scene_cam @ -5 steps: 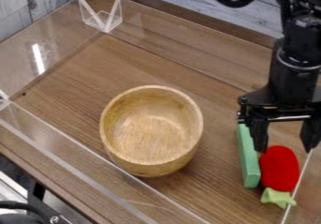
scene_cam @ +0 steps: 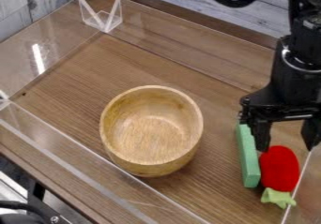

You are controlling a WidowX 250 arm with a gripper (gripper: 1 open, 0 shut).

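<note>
The black gripper (scene_cam: 275, 122) hangs at the right over the wooden table (scene_cam: 150, 45). Just below it lie a long green block (scene_cam: 247, 160), a red rounded piece (scene_cam: 280, 169) and a pale green piece (scene_cam: 277, 197) with a notched end, close together. A large round wooden bowl (scene_cam: 152, 129) stands left of them, empty. The gripper's fingertips are dark and hard to separate, with nothing visible held in them.
A clear acrylic piece (scene_cam: 103, 14) stands at the back left. Transparent edging runs along the table's left and right sides. The middle and back of the table are otherwise bare.
The gripper and arm have shifted only very slightly. The pieces and the bowl have not moved.
</note>
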